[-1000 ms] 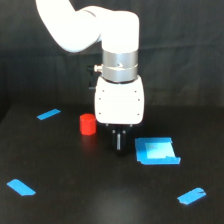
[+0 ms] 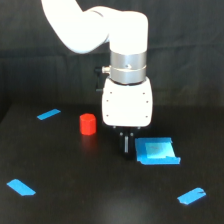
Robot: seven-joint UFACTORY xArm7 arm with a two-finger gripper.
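A red block point(image 2: 88, 124), roughly round or many-sided, stands on the dark table to the left of my gripper point(image 2: 126, 150). Beside the gripper on the right lies a blue square point(image 2: 156, 150), with tape-like strips along its edges. The white hand points straight down in front of the dark backdrop. Its thin dark fingers hang close to the square's left edge, apart from the red block. Against the dark table they are hard to make out, so their opening is unclear. I see no object between them.
Blue strips of tape lie flat at the back left point(image 2: 48, 114), front left point(image 2: 20, 187) and front right point(image 2: 191, 196). Bare table fills the front middle.
The arm and hand have shifted a little to the right and slightly lower in the picture. The red block, the blue square and the strips have stayed put.
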